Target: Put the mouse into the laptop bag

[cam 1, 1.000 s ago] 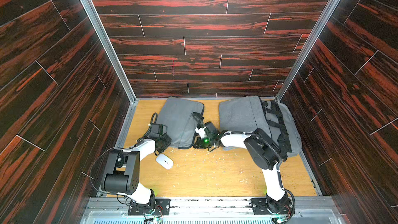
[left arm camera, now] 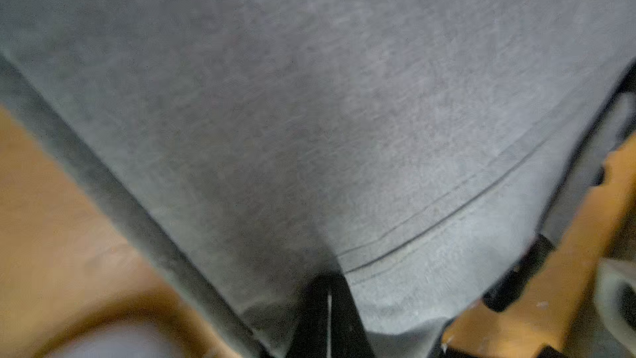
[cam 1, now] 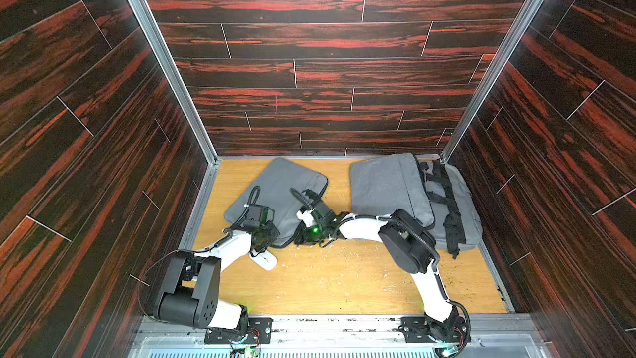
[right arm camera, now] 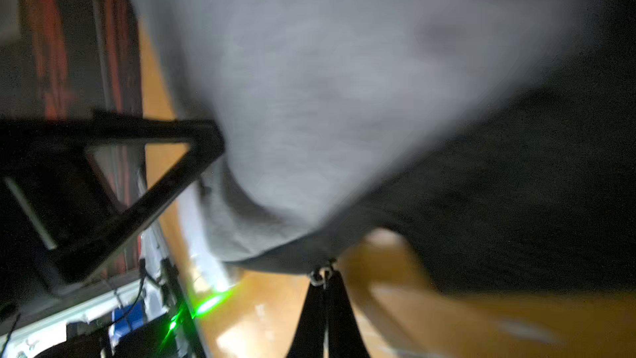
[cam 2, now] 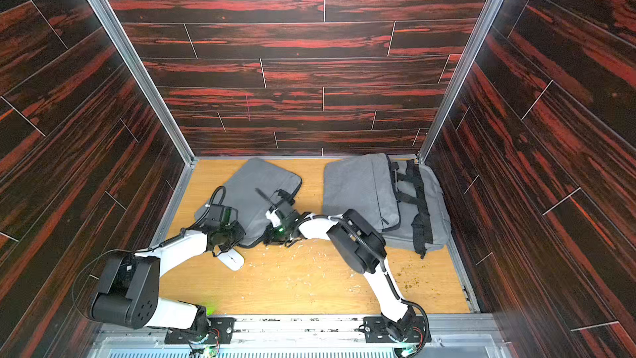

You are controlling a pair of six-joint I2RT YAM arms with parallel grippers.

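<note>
The white mouse lies on the table below the left grey bag, its upper end covered by my left gripper. Its blurred pale shape enters the left wrist view at bottom left. My left gripper presses its tips against the bag's lower corner, where the cloth creases; a thin line shows between the fingers, but whether cloth is pinched is unclear. At the bag's lower edge, my right gripper is shut, with a small metal zipper pull at its tips. The inside of the bag is hidden.
A larger grey bag with black straps fills the right rear of the table. The front middle is bare wood with light specks. My two grippers stand close together.
The left bag has turned, its lower corner shifting left and forward. My right gripper moved left along with it. My left gripper shifted right and now overlaps the mouse's upper end.
</note>
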